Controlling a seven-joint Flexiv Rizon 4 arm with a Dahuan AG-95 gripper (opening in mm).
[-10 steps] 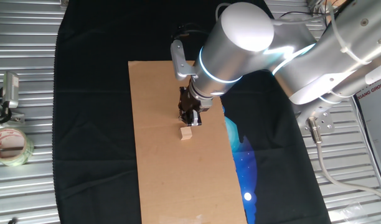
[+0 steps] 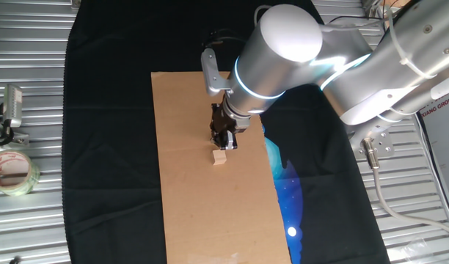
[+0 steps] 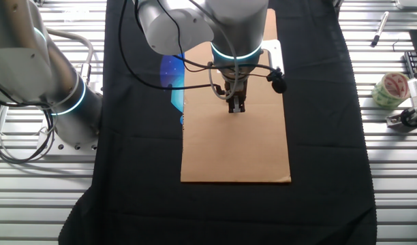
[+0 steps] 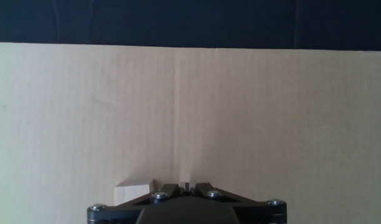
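A small pale wooden block (image 2: 219, 157) lies on a brown cardboard sheet (image 2: 202, 198). In exterior view 1 it sits just below the tip of my gripper (image 2: 226, 142). The wrist view places the block (image 4: 133, 191) to the left of my gripper, partly covered by the left finger linkage. Both fingertips are together there, with nothing showing between them. From exterior view 2 my gripper (image 3: 236, 107) points down over the cardboard (image 3: 236, 153), and I cannot make out the block.
Black cloth (image 2: 114, 147) surrounds the cardboard. A blue printed shape (image 2: 289, 202) lies along the cardboard's right edge in exterior view 1. A tape roll (image 2: 14, 173) stands off the cloth at left. Most of the cardboard below the block is clear.
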